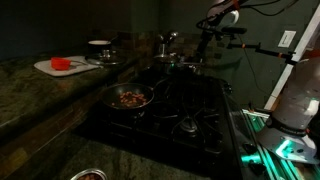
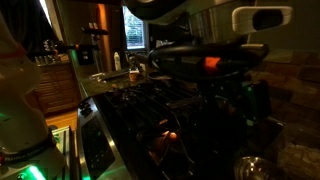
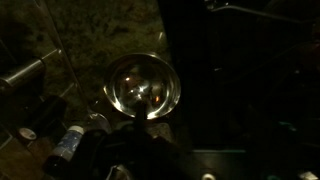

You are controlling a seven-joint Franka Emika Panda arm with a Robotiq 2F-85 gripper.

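My gripper (image 1: pixel 210 38) hangs at the far right end of the stove in exterior view 1, small and dark, held above the surface. Its fingers are open, with nothing visible between them. A shiny metal bowl (image 3: pixel 142 85) sits on the counter in the wrist view, below the gripper; it looks empty apart from reflections. Exterior view 2 has a metal bowl (image 2: pixel 255 168) at the lower right edge. A dark frying pan (image 1: pixel 128 98) with reddish-brown pieces stands on the stove. Close to that camera, the arm (image 2: pixel 200 35) blocks much of the scene.
Another bowl (image 1: pixel 90 174) with food is cut off at the near counter edge. A white tray (image 1: pixel 65 66) with a red item (image 1: pixel 61 63) lies on the back counter. Bottles (image 3: pixel 68 142) stand beside the metal bowl in the wrist view. A pot (image 1: pixel 170 62) stands behind the pan.
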